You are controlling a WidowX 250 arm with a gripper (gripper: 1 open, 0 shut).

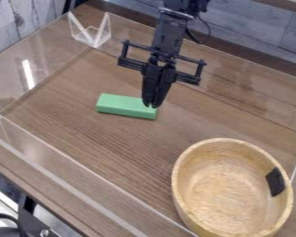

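Observation:
The black gripper (151, 100) hangs at the centre of the camera view, pointing down, its fingertips at the right end of a green block (121, 106) that lies flat on the wooden table (77, 148). The fingers look shut, with nothing visible between them. Whether the tips touch the block cannot be told.
A large beige round container (231, 190) with a black patch on its rim stands at the front right. Clear plastic pieces sit at the left edge and back left. The table left of and in front of the block is clear.

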